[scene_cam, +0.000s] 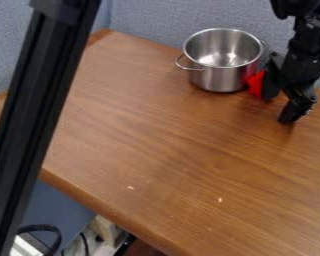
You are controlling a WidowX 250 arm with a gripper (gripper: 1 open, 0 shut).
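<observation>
A steel pot (219, 62) with two handles stands at the back of the wooden table. Against its right side is a red object (254, 84), partly hidden behind the black gripper (280, 102). The gripper is low at the table's right rear, its fingers angled down beside the red object; whether anything is between them is unclear.
The wooden table (149, 160) is clear across its middle and front. A dark vertical post (36, 110) crosses the left of the view. Grey padded walls stand behind, and cables hang below the table's left edge.
</observation>
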